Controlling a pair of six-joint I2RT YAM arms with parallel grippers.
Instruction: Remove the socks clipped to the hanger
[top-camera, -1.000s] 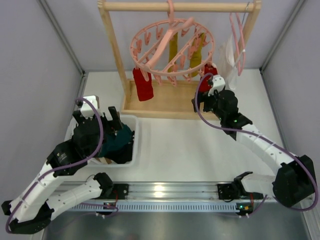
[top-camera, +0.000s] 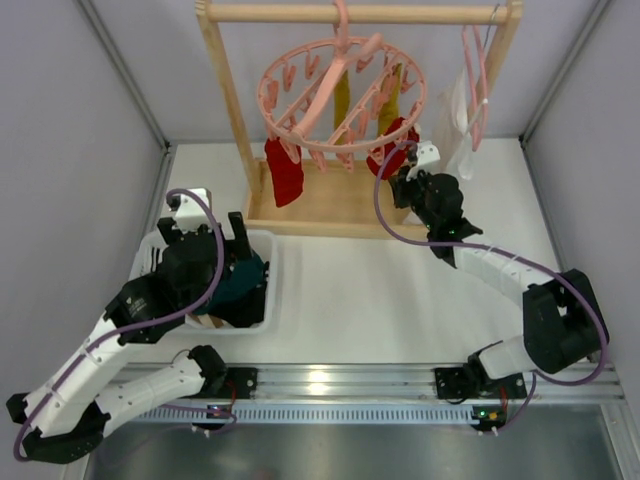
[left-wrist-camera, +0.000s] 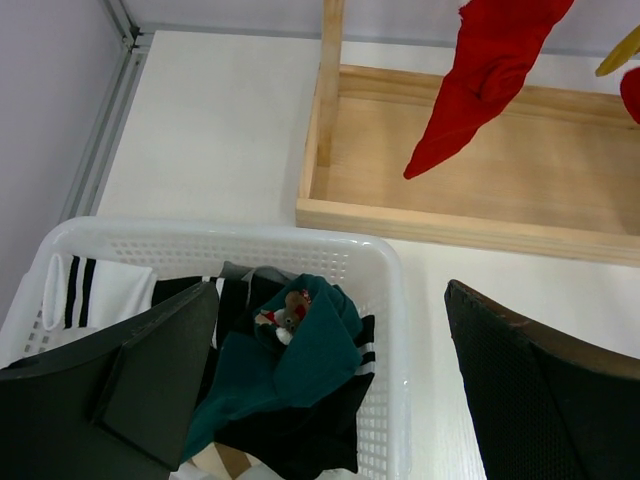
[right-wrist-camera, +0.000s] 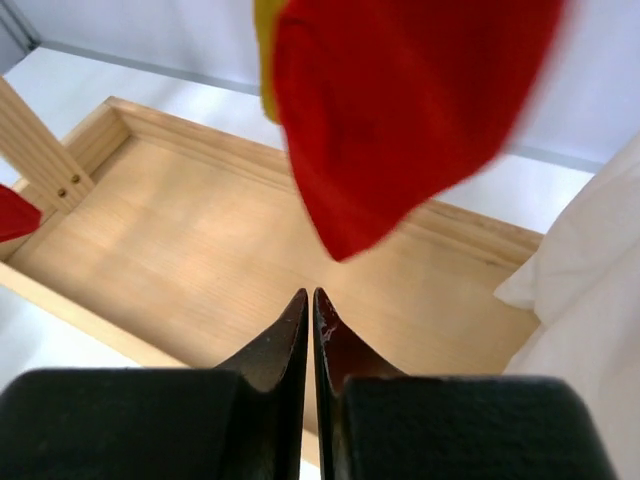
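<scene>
From the pink round hanger (top-camera: 340, 150) hang two red socks and two yellow ones. The right red sock (right-wrist-camera: 400, 130) dangles in front of my right gripper, whose fingers meet just below its lower tip with nothing between them. At the hanger's left hangs the other red sock (top-camera: 285, 172). Two yellow socks (top-camera: 341, 100) hang towards the back. Over the white basket (top-camera: 272, 285), my left gripper stands open and empty.
The wooden stand (top-camera: 247, 140) holds the hanger above its shallow base. White cloth (right-wrist-camera: 600, 270) hangs close on the right, below a second pink hanger (top-camera: 478, 80). Inside the basket lie a teal cloth (left-wrist-camera: 290, 370) and striped fabric. The table's middle is clear.
My right gripper has gone from open to shut, shifting back and slightly left, and the sock is outside its fingers. The hanger and its socks have swung. My left gripper stays open, barely moved.
</scene>
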